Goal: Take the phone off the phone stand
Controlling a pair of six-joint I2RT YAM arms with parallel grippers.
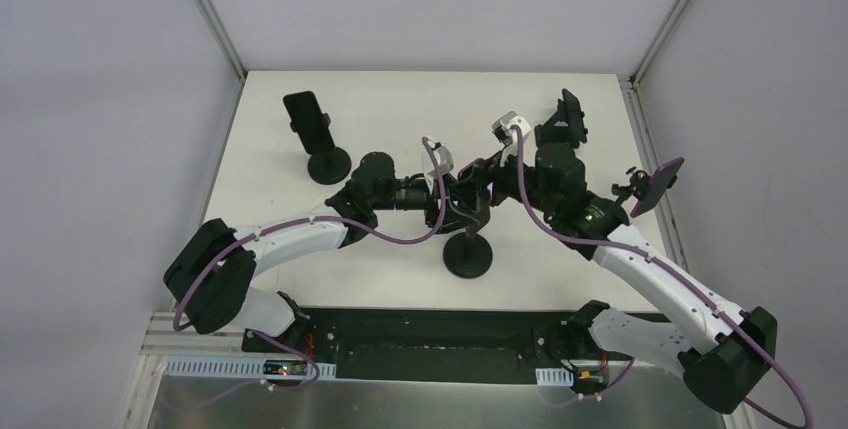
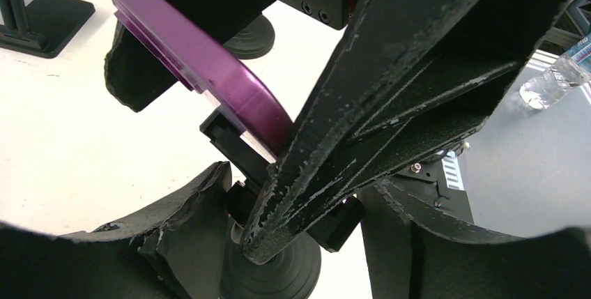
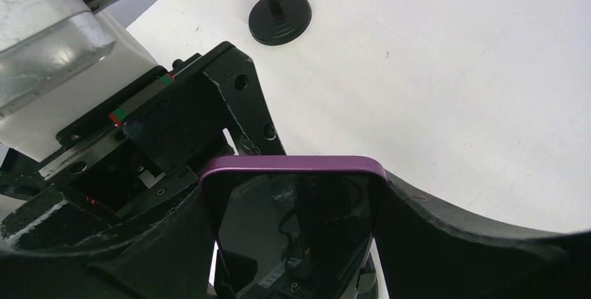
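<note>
A purple-edged phone (image 2: 198, 58) (image 3: 293, 229) sits at the central stand (image 1: 467, 257), where both grippers crowd together. In the left wrist view my left gripper has its fingers part open around the stand's holder (image 2: 237, 146), below the phone. My right gripper has its fingers either side of the phone's upper end, seemingly touching its edges; in the left wrist view its dark finger crosses in front of the phone. The top view hides most of the contact.
A stand with a black phone (image 1: 308, 119) is at back left. Another stand (image 1: 560, 124) is at back right, and a tilted phone (image 1: 655, 187) is at the right edge. A plastic bottle (image 2: 547, 83) shows off the table. The back middle is clear.
</note>
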